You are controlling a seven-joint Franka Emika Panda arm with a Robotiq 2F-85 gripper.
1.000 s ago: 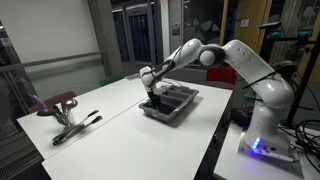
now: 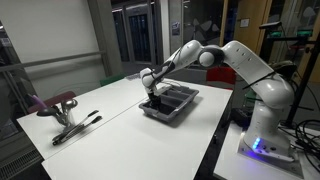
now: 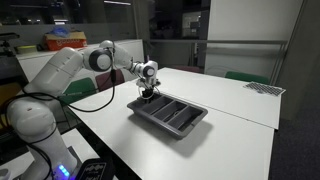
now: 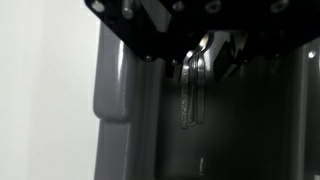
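A dark grey compartment tray (image 3: 203, 120) rests on the white table. My gripper is down at one end of it in both exterior views. In the wrist view, its black fingers stand apart over a tray compartment, so it looks open. Shiny metal cutlery (image 4: 190, 98), thin handles side by side, lies below and between the fingertips. Whether any finger touches the cutlery cannot be told. In exterior view 1 the gripper (image 2: 153, 99) is small and dark against the tray, and its fingertips are hard to make out.
A holder with several utensils (image 2: 66, 108) stands on the table's left in exterior view 1. Dark tongs (image 2: 80, 128) lie beside it. The tray's walls (image 4: 117, 75) rise close to the gripper. The table (image 2: 115, 155) is bare in front.
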